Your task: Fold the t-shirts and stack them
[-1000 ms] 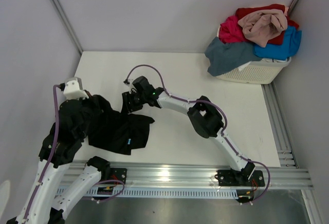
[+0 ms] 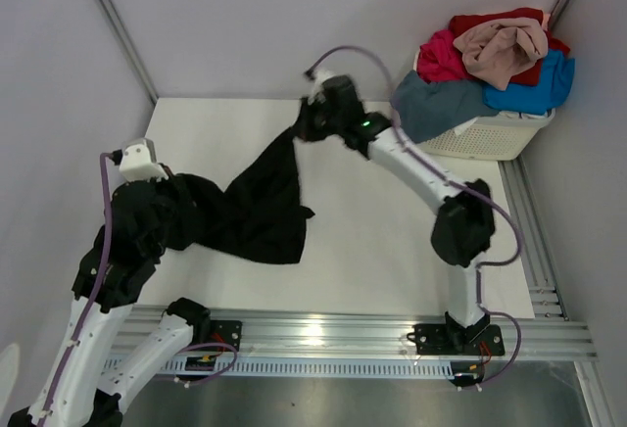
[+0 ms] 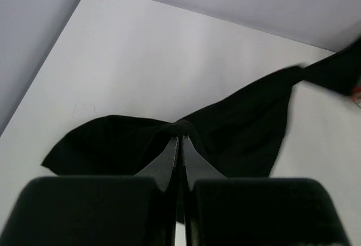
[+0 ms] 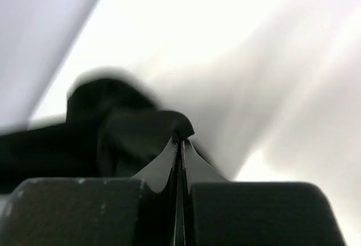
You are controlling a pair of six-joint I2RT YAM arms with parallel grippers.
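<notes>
A black t-shirt is stretched across the left half of the white table, loosely creased and unfolded. My left gripper is shut on one bit of its cloth at the shirt's left side; the top view hides that spot under the arm. At the shirt's upper right, my right gripper pinches another fold of black cloth, and from there the fabric runs taut down to the left. The right arm and its wrist view are blurred.
In the far right corner stands a white basket heaped with red, pink, blue and grey clothes. The right half of the table is bare beneath the right arm. Walls border the back and both sides.
My right gripper, which had open fingers a second ago, has shut on the cloth and moved right and towards the back. The shirt is pulled out with it. The left arm has stayed put.
</notes>
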